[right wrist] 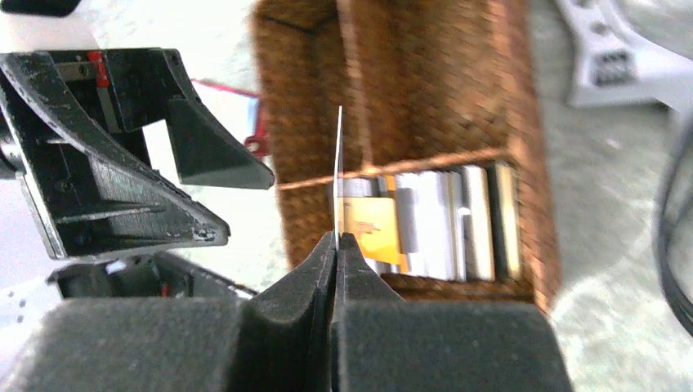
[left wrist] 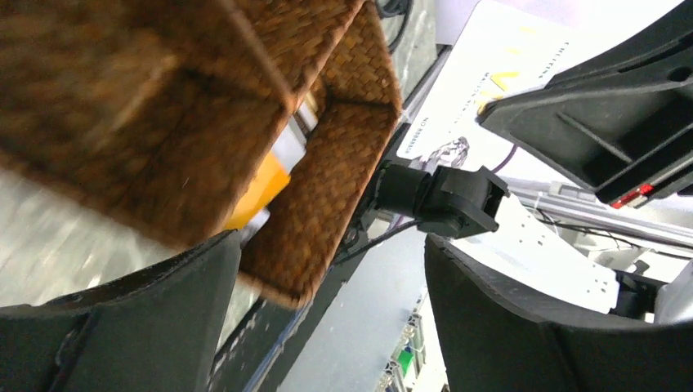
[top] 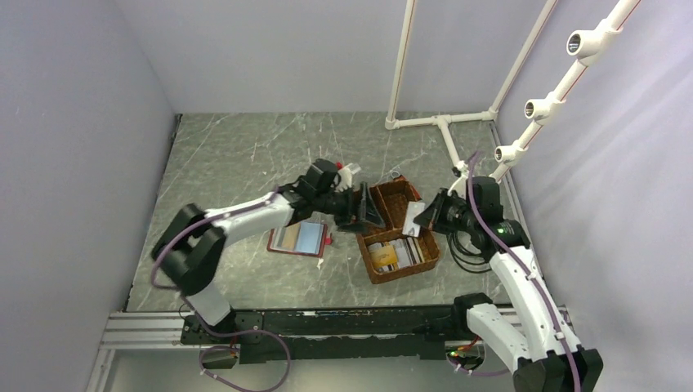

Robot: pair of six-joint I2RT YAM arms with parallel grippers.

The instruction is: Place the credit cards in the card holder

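Note:
A white card (top: 414, 219) stands out from my right gripper (top: 420, 221), which is shut on its edge; the right wrist view shows that card edge-on as a thin upright line. In the left wrist view the card's white face (left wrist: 482, 82) carries small print and a yellow mark. My left gripper (top: 372, 226) is open, its fingers (left wrist: 155, 302) apart with nothing between them, over the left side of the brown woven box (top: 398, 273). An orange card (right wrist: 374, 227) lies inside the box's front compartment, among several white and pale cards (right wrist: 433, 220) standing on edge.
The box's two back compartments (right wrist: 433, 73) look empty. Left of the box lies a flat red-edged case (top: 296, 252) with pale and blue pieces. Black cables (top: 466, 251) coil on the right; the table's back left is free.

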